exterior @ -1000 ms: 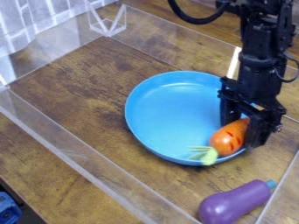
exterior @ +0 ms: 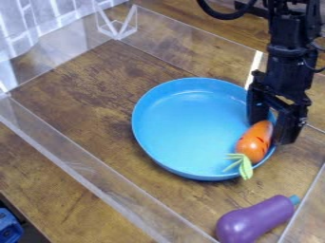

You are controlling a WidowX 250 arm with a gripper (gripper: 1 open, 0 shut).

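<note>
A blue bowl (exterior: 178,123) sits on the wooden table. An orange toy carrot (exterior: 254,140) with pale green leaves lies in its right side, leaves toward the front. The black gripper (exterior: 277,118) is low at the bowl's right rim, just behind the carrot. It stands open by the look of it, though its dark fingers are hard to make out; the carrot rests beside and partly under them.
A purple toy eggplant (exterior: 254,218) lies at the front right. Clear plastic walls border the work area. The table left of the bowl (exterior: 76,85) is bare. A blue object (exterior: 8,228) shows at the lower left corner.
The gripper has shifted slightly right and up from the carrot. The carrot has turned, its leaves now pointing more toward the front.
</note>
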